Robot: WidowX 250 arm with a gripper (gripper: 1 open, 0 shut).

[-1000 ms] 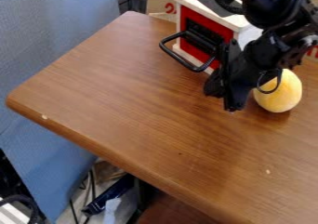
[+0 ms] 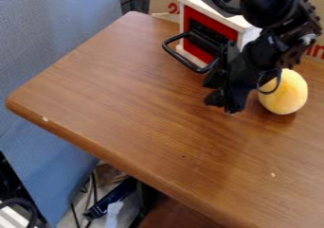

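Observation:
A black robot arm reaches down from the top right, its gripper (image 2: 225,97) hanging low in front of a red-and-white box appliance (image 2: 203,16) with a black looped handle (image 2: 179,56). Beside the gripper, on the right, a pale yellow round object (image 2: 289,94) rests on the wooden table. The gripper's fingertips are dark against each other, and I cannot tell whether they are open or shut.
The wooden table (image 2: 139,118) is bare across its left and front. A blue partition (image 2: 45,52) stands along the left. Cables and bags lie below the table's edge; cardboard stands behind the appliance.

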